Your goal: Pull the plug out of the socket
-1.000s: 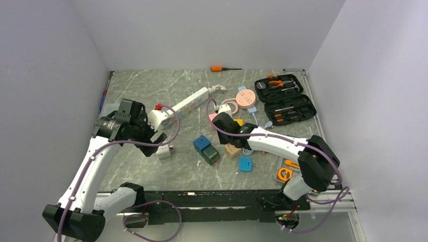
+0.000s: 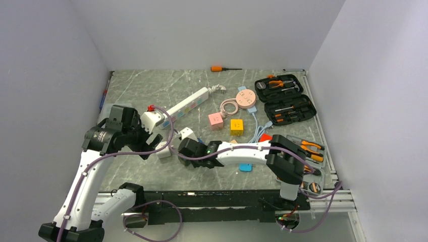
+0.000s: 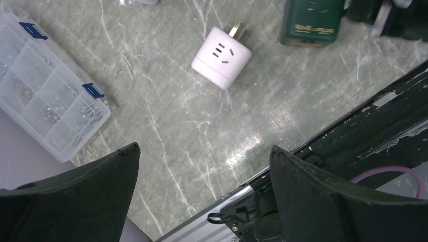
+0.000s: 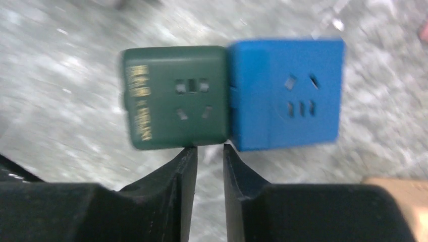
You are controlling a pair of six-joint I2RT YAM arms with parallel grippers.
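Observation:
In the right wrist view a dark green socket cube (image 4: pixel 171 96) sits against a blue socket cube (image 4: pixel 287 93), apparently joined; the image is blurred. My right gripper is just at their lower edge, its fingers a narrow gap apart, nothing clearly between them. In the top view the right arm hides most of both cubes. My left gripper stands open over bare tabletop, with a white plug cube (image 3: pixel 220 58), prongs showing, ahead of it and the green cube farther off at the upper right.
A white power strip (image 2: pixel 184 106) lies behind; pink (image 2: pixel 215 122) and yellow (image 2: pixel 236 127) cubes stand centre-right. Toolkits (image 2: pixel 285 108) fill the right side. A clear compartment box (image 3: pixel 55 96) lies left. The front-left tabletop is fairly clear.
My right gripper has moved left and toward the front, from near the pink and yellow cubes to over the green and blue cubes. The left arm shifted slightly left.

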